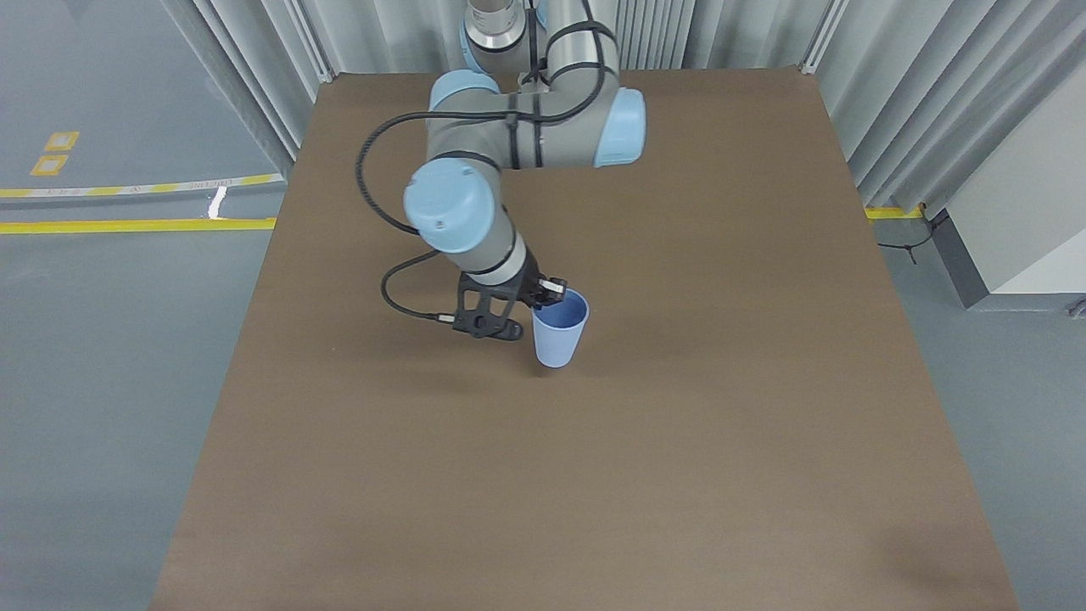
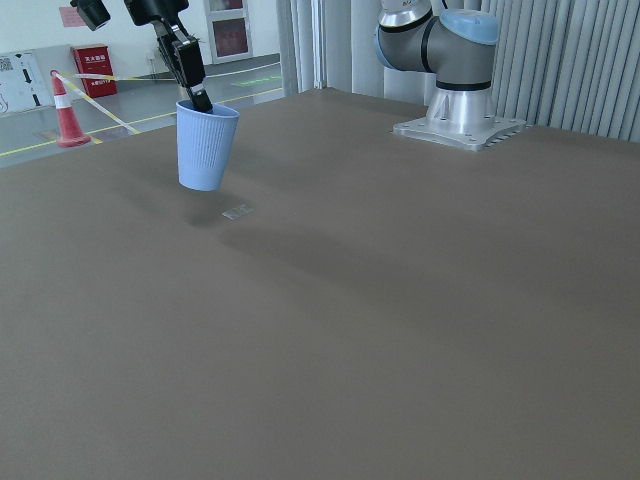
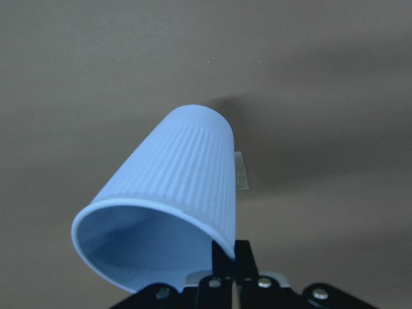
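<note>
My gripper [image 2: 203, 100] is shut on the rim of a light blue ribbed cup [image 2: 205, 150], which it holds upright above the brown table [image 2: 350, 350]; its shadow shows below it. In the front view the cup [image 1: 556, 336] hangs at the front of the gripper, opening upward. In the wrist view the fingertips [image 3: 243, 254] pinch the right side of the cup's rim [image 3: 148, 205].
A small translucent patch [image 2: 238, 212] lies on the table below the cup. My own arm's base [image 2: 460, 118] stands at the back. The rest of the tabletop is bare.
</note>
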